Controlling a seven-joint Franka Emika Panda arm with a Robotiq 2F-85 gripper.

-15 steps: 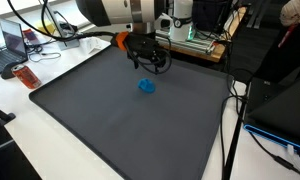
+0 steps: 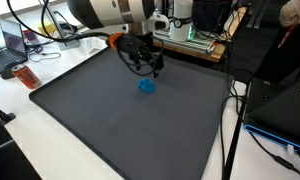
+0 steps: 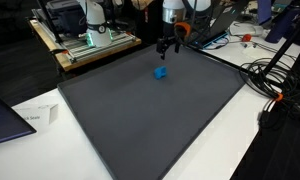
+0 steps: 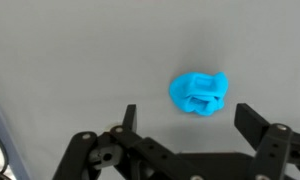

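A small crumpled bright blue piece, perhaps cloth (image 4: 200, 93) lies on the dark grey board (image 2: 110, 125). The same blue piece (image 2: 147, 86) shows near the far side of the board in exterior view 1, and the blue piece (image 3: 159, 73) is also seen in exterior view 2. My gripper is open, its black fingers wide apart, with nothing between them. In the wrist view the blue piece appears ahead of the gap between the fingertips. In exterior view 1 the gripper (image 2: 145, 66) hangs just behind and above it.
A red can (image 2: 27, 77) stands off the board's left corner. Black cables (image 2: 230, 105) run along the right edge. The rest of the board is bare, with a white paper label (image 3: 30, 120) on the white table in exterior view 2.
The gripper has come lower and a little toward the left over the last second, near the blue piece. The blue piece has stayed in place.
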